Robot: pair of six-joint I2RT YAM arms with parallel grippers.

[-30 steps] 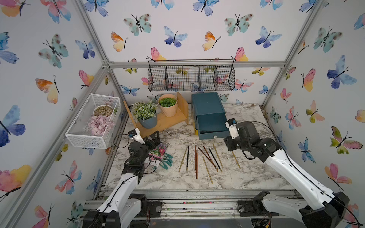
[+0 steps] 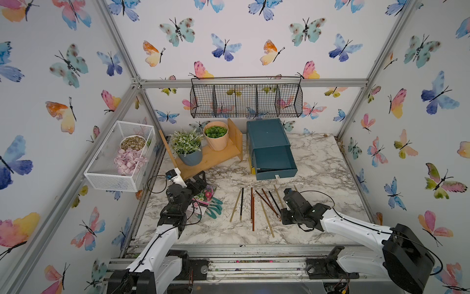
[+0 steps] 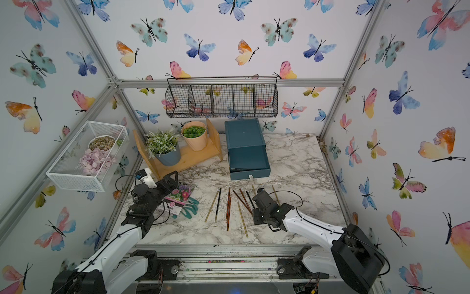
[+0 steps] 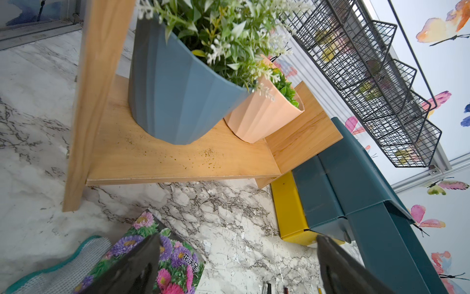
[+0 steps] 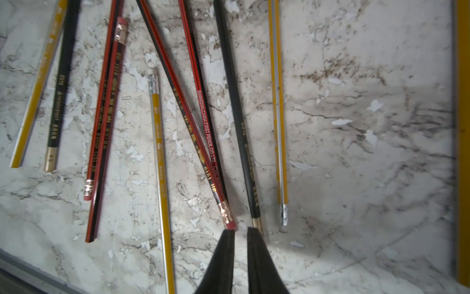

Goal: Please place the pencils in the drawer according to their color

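Note:
Several yellow [image 5: 162, 196], black [image 5: 235, 98] and red [image 5: 102, 127] pencils lie loose on the marble table. The teal drawer unit [image 2: 266, 132] stands behind them, its drawer [image 2: 273, 161] pulled out. My right gripper hangs low over the pencils, its fingertips a narrow gap apart at the lower ends of a red and a black pencil; whether it touches either cannot be told. My left gripper is open and empty near the wooden shelf.
A wooden shelf [image 2: 210, 159] with two potted plants stands back left. A flower packet [image 4: 176, 264] and gloves [image 2: 214, 208] lie at left. A wire basket [image 2: 244, 98] hangs behind. The table's right side is fairly clear.
My right arm has swung down and toward the front, from beside the drawer to over the pencils. The left arm looks unchanged.

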